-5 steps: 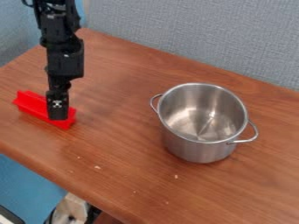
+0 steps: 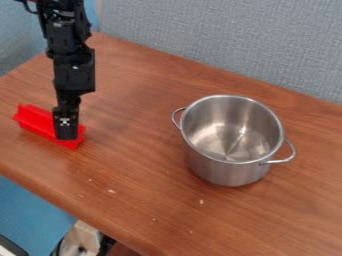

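Observation:
My black gripper point(image 2: 66, 122) points straight down at the left of the table, its fingers low at a red elongated object point(image 2: 38, 122), partly hiding that object's right part. The fingers are open, though the far finger is hard to make out. A steel pot point(image 2: 230, 150) with two handles stands upright to the right, apart from the gripper.
The wooden table point(image 2: 160, 215) is clear between the red object and the pot and toward the back. A grey textured wall point(image 2: 227, 40) runs along the back. The table's edge is close at the lower left.
The gripper has shifted very slightly at the red object; the pot is unmoved.

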